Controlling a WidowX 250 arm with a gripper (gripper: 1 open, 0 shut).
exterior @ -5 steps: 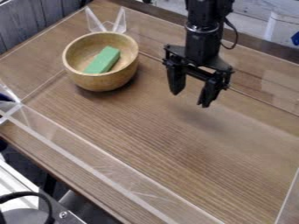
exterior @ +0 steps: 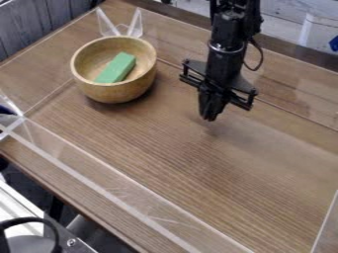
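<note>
My black gripper [exterior: 211, 104] points down over the middle-upper part of the wooden table, its fingertips low near the surface and close together, with nothing visible between them. To its left sits a round wooden bowl [exterior: 114, 91] with a green block [exterior: 117, 67] inside, lying in the middle of the bowl. The gripper is apart from the bowl.
The bare wooden table [exterior: 172, 188] is clear in front and to the right of the gripper. A clear pointed shape [exterior: 122, 25] is at the back behind the bowl. Black cables [exterior: 34, 233] show at the lower left corner.
My gripper has come down slightly toward the table and a little to the left, and its fingertips have drawn together. The bowl and green block have not moved.
</note>
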